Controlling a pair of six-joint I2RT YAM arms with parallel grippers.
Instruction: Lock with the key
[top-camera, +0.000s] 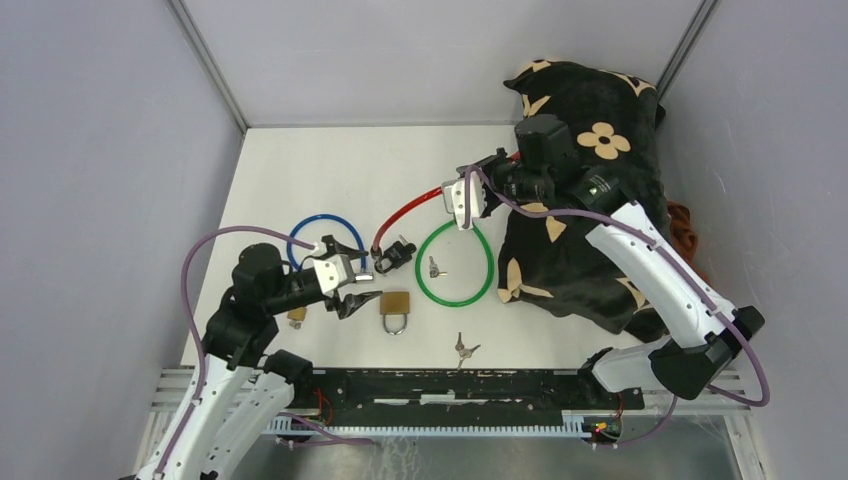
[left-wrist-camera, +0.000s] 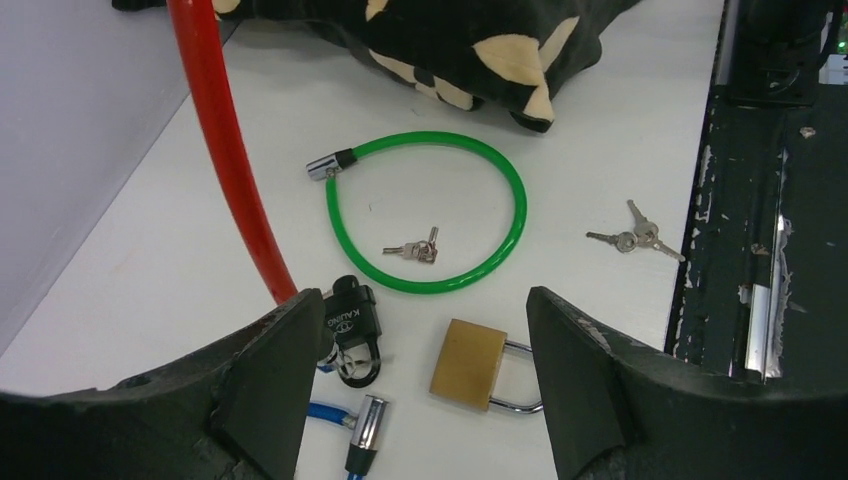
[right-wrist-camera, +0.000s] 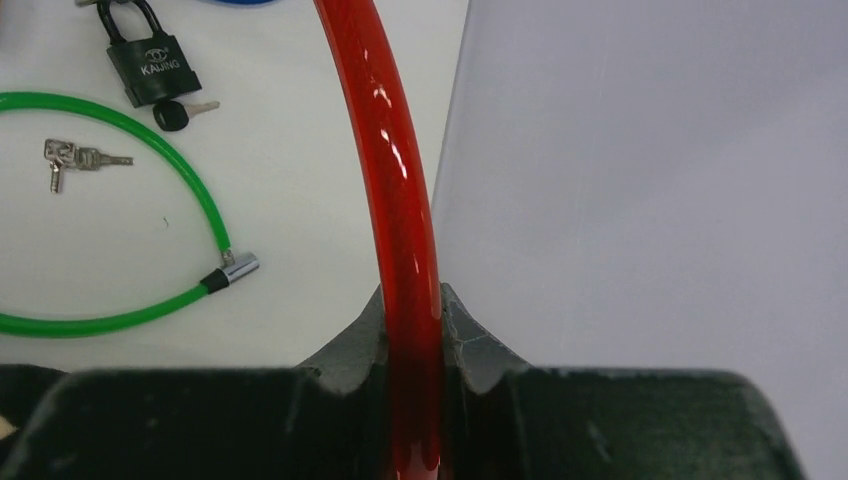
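Observation:
A red cable lock (top-camera: 405, 210) rises from near the black padlock (top-camera: 397, 255) to my right gripper, which is shut on it, high at the right in the top view. My left gripper is open at the left, nothing between its fingers; the red cable hangs beyond its upper finger. A key (right-wrist-camera: 200, 107) with a black head lies by the black padlock. A brass padlock (left-wrist-camera: 465, 360), two key bunches (top-camera: 462, 350) (top-camera: 434, 270), a green cable lock (left-wrist-camera: 515, 200) and a blue cable lock (left-wrist-camera: 370, 425) lie on the table.
A dark patterned pillow (top-camera: 580, 140) fills the table's right side. Walls (top-camera: 380, 60) enclose the back and sides. The white table (top-camera: 300, 170) is clear at the back left. A small brass padlock (top-camera: 296, 317) is partly hidden beside the left arm.

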